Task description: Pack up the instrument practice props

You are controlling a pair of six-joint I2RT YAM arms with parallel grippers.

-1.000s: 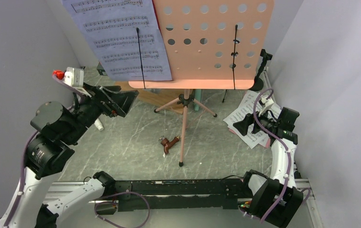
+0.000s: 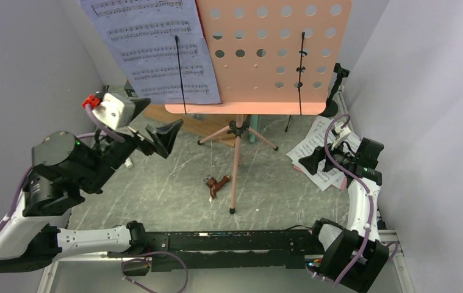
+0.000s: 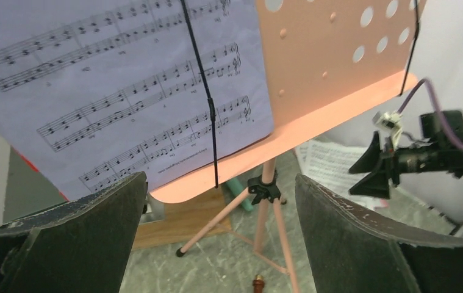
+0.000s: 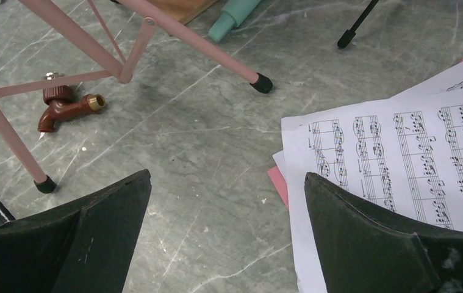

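Note:
An orange music stand (image 2: 265, 67) with a tripod base rises at the back centre. On the left half of its desk lies white sheet music (image 2: 155, 55), a thin black holder arm (image 3: 206, 85) across it. My left gripper (image 2: 155, 119) hangs at the lower left of the desk, open and empty; in the left wrist view the sheet and desk lip show beyond its fingers (image 3: 88, 226). More sheet music (image 4: 393, 159) with pink edges lies on the floor at the right. Over these sheets my right gripper (image 2: 321, 160) stands open, nothing between its fingers.
A brown tap-shaped piece (image 2: 218, 185) lies on the floor beside the stand's front leg. Behind the legs are a wooden board (image 2: 198, 127) and a green tube (image 4: 238, 15). A black stand (image 2: 335, 91) is at the back right. Grey floor is clear between the legs and sheets.
My left gripper has turned. The right arm, the stand and the sheets have stayed in place.

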